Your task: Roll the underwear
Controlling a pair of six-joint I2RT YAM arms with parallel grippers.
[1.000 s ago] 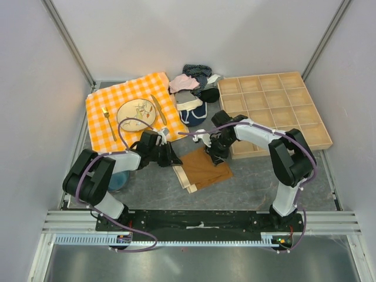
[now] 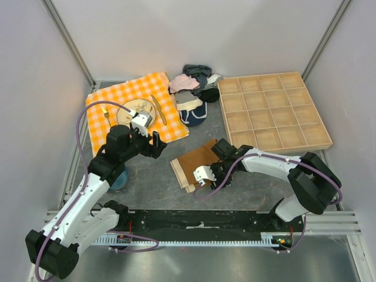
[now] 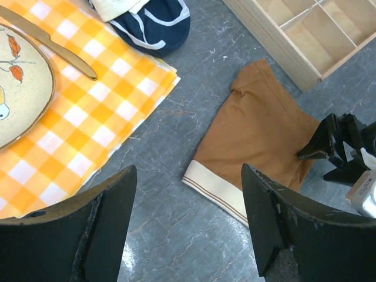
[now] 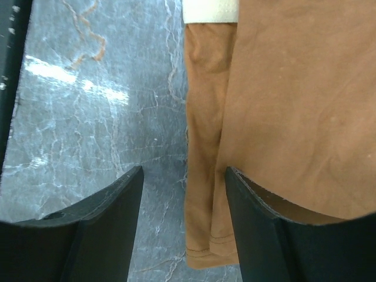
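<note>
Brown underwear with a cream waistband lies flat on the dark grey table, its side folded over in the right wrist view. My right gripper is low at the folded side edge; its fingers are apart, one finger against the brown cloth and the other over bare table. To the left of the underwear, raised above the table, my left gripper stands open. Nothing is between its fingers in the left wrist view. The right gripper hides part of the underwear in the top view.
A wooden compartment box stands just behind and right of the underwear. Several crumpled garments are piled at the back middle. An orange checked cloth with a plate and cutlery covers the back left. Bare table lies in front.
My right gripper has moved from the far side of the underwear to its near right edge. The left gripper has drawn up and away to the left from the waistband end.
</note>
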